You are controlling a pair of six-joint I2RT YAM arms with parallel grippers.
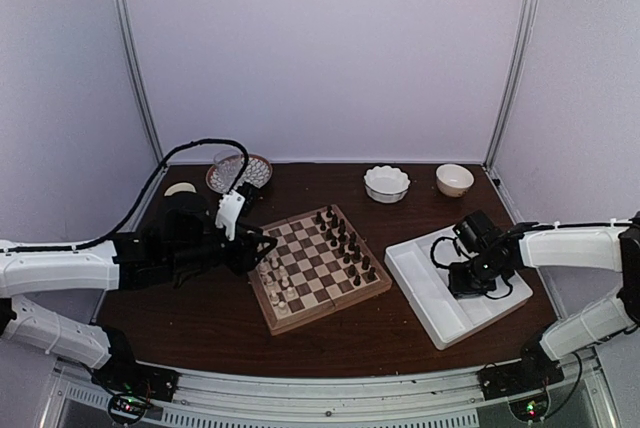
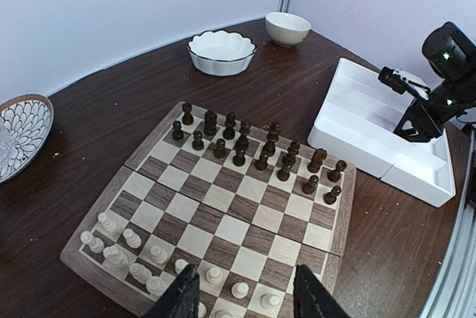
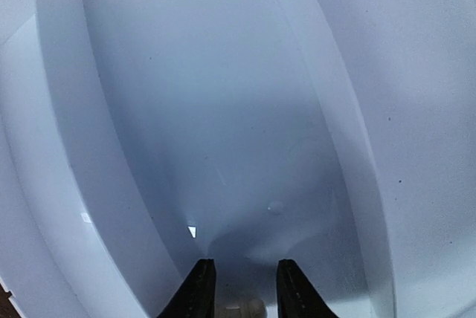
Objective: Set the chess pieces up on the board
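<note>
The wooden chessboard (image 1: 318, 283) lies mid-table. Dark pieces (image 2: 262, 160) stand in two rows along its right side, and pale pieces (image 2: 114, 257) stand along the opposite side. My left gripper is over the board's pale side, its fingers (image 2: 180, 294) apart and nothing held. Over the white tray (image 1: 412, 286), my right gripper is low, its fingers parted. A small pale piece (image 3: 251, 307) shows at the bottom of the right wrist view between the fingers, mostly cut off; contact with them cannot be made out.
Behind the board stand a scalloped white bowl (image 1: 387, 185) and a plain white bowl (image 1: 454, 180). A patterned plate (image 1: 258, 170) is at the back left. Dividing walls (image 3: 111, 177) rise inside the tray beside my right gripper. Bare table lies in front of the board.
</note>
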